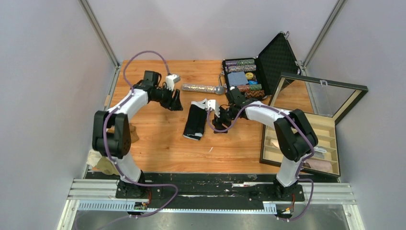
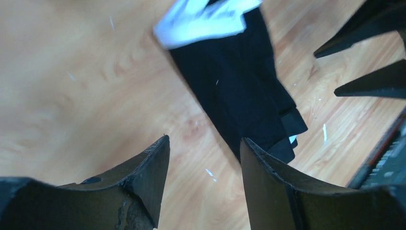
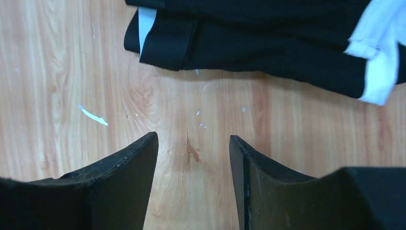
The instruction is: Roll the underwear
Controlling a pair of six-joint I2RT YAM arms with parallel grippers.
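The black underwear with a white band lies folded lengthwise in the middle of the wooden table; in the left wrist view it runs diagonally, band at the top. My left gripper is up and left of it, open with nothing between its fingers. My right gripper hangs just right of the cloth, open and empty; in the right wrist view the underwear lies ahead of its fingers.
A glittery roll lies behind the underwear. An open black case with rolls stands at the back right, a lidded compartment box at the right. Cloths lie at the front left. The front middle is clear.
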